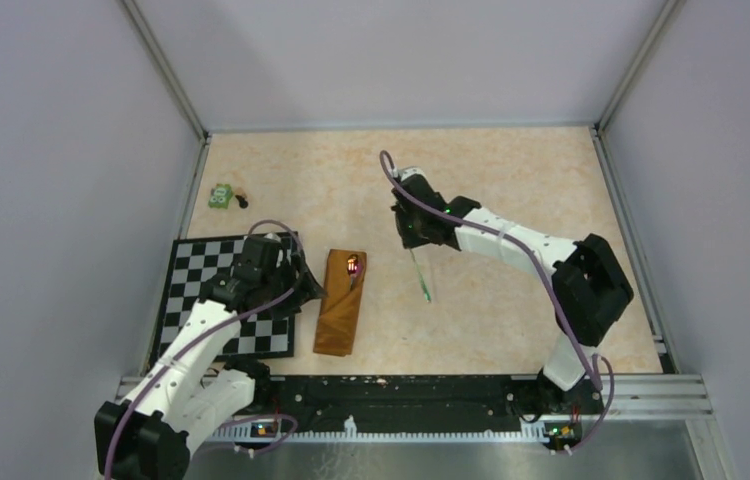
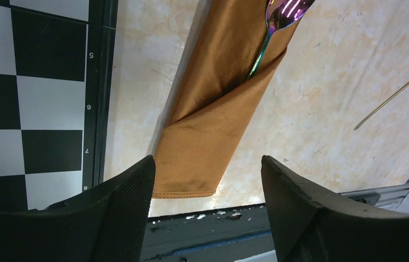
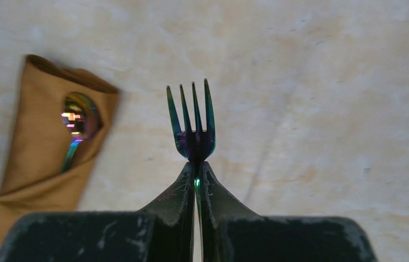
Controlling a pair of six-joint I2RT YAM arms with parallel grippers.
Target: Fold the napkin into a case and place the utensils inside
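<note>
A brown folded napkin lies on the table, its lower layer forming a pocket with a slanted edge. Tucked into that pocket is an iridescent spoon, bowl uppermost and handle end hidden under the cloth. My right gripper is shut on an iridescent fork at its neck; the tines point away beyond the fingertips. In the top view the green fork handle trails down toward the table's front. Over the napkin's left side, my left gripper stands open, the pocket visible below and between its fingers.
A black-and-white checkered board lies left of the napkin, under the left arm. Small green and dark objects sit at the back left. Bare table spreads right of the napkin.
</note>
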